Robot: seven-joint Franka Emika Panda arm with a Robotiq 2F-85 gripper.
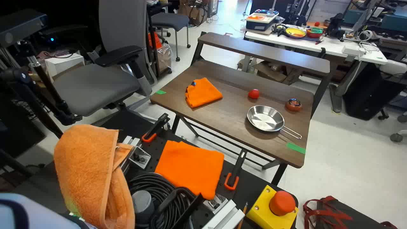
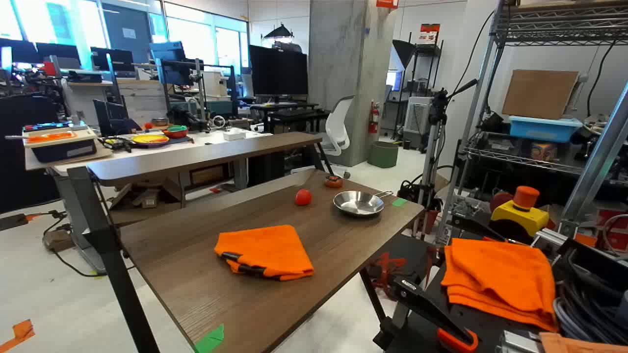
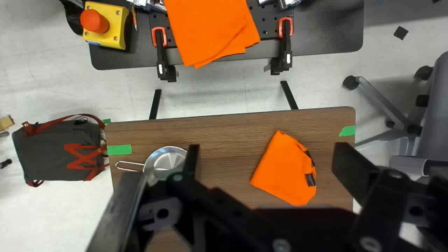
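My gripper is open high above the brown table (image 3: 226,130), its two dark fingers wide apart with only air between them. An orange cloth (image 3: 285,172) with black patches lies folded on the tabletop below. The steel pan (image 3: 166,161) rests near the other end, partly covered by a finger in the wrist view; its wire handle (image 1: 292,132) reaches toward a green tape strip. A red ball-like object (image 1: 253,93) and a small brown-red bowl-like object (image 1: 293,104) sit behind the pan. Both are hidden in the wrist view. Neither exterior view shows the gripper.
A raised shelf (image 1: 267,51) runs along the table's far side. The black bench (image 3: 327,29) carries another orange cloth (image 3: 210,25), clamps and a yellow box with a red button (image 3: 105,25). A chair (image 1: 99,84) stands beside the table. Bare tabletop separates cloth and pan.
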